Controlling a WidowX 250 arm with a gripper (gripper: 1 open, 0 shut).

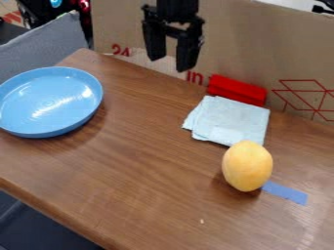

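Note:
My gripper (171, 49) hangs open at the top centre, high over the back of the table, with nothing between its fingers. A blue plate (47, 98) lies at the left. A yellow mango-like fruit (247, 164) stands at the right front. A folded pale cloth (229, 121) lies at the back right, in front of a red block (236, 89).
A cardboard panel (296, 68) backs the table. A strip of blue tape (287, 193) lies beside the fruit. The middle and front of the wooden table (144, 186) are otherwise clear. A grey padded edge is at the back left.

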